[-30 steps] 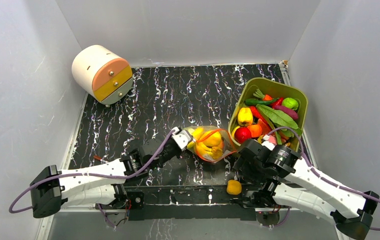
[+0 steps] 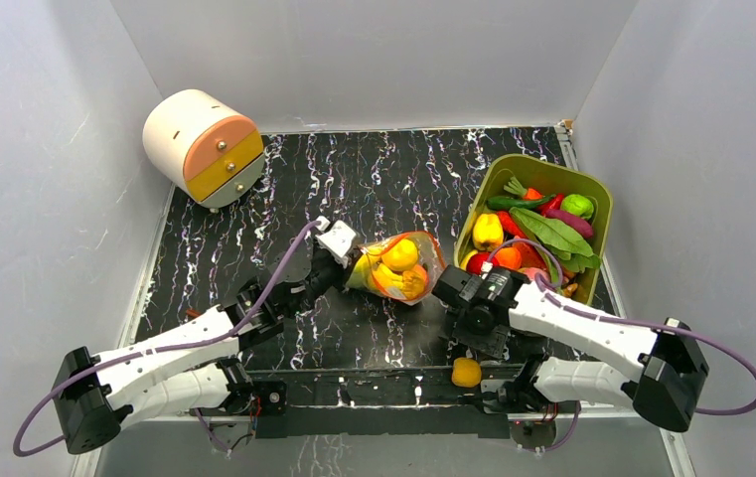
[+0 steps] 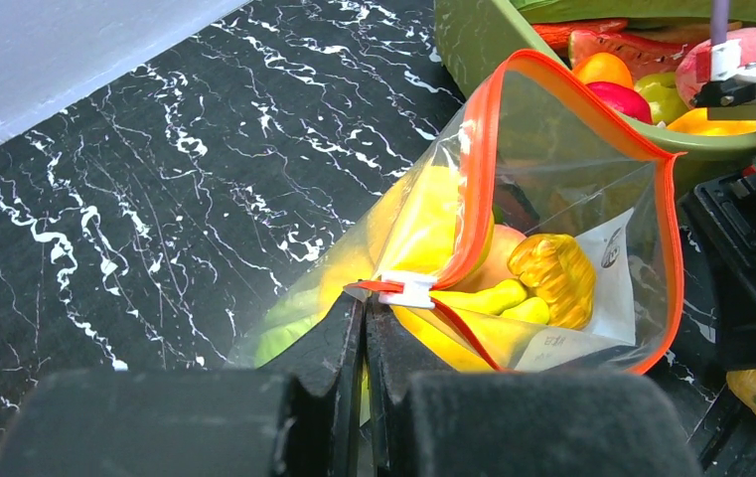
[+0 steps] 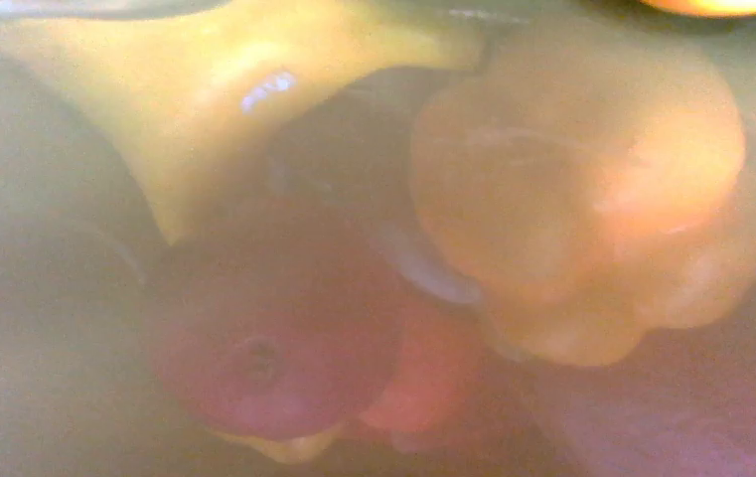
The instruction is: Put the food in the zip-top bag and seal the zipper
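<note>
The clear zip top bag (image 3: 458, 214) with an orange zipper rim gapes open on the table, its mouth turned toward the right arm. Inside are yellow foods, one of them a wrinkled yellow piece (image 3: 557, 281), and a peach-coloured one (image 2: 419, 275). My left gripper is shut on the bag's edge, right beside the white zipper slider (image 3: 408, 289). Just right of the bag mouth, my right gripper (image 2: 473, 333) is open, its fingertips hard to make out. The right wrist view is hazy, showing a dull orange food (image 4: 582, 189) and a dark red one (image 4: 274, 328) close up.
A green basket (image 2: 604, 243) full of toy fruit and vegetables stands on the right, close to my right arm. One yellow food (image 2: 466, 373) lies at the front edge. A cylindrical drawer unit (image 2: 205, 149) is back left; the back middle is clear.
My left gripper and the bag have shifted left, and the bag mouth now spreads wider. The right arm has also moved left, staying close to the mouth.
</note>
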